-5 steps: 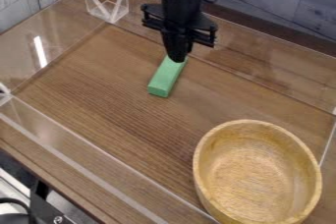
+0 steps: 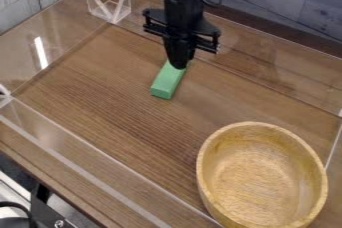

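Observation:
The black robot gripper (image 2: 179, 54) hangs in the upper middle of the camera view, its tip just over the upper end of a green rectangular block (image 2: 167, 82) lying on the wooden table (image 2: 107, 122). The gripper looks shut, with nothing visible held in it; whether it touches the block is unclear.
A large tan bowl (image 2: 262, 174) sits at the lower right. Clear plastic pieces stand at the upper left and left edge. Most of the table's left and middle is bare.
The gripper has shifted slightly, its tip a little lower and nearer the green block's upper end. The block and bowl have not visibly moved.

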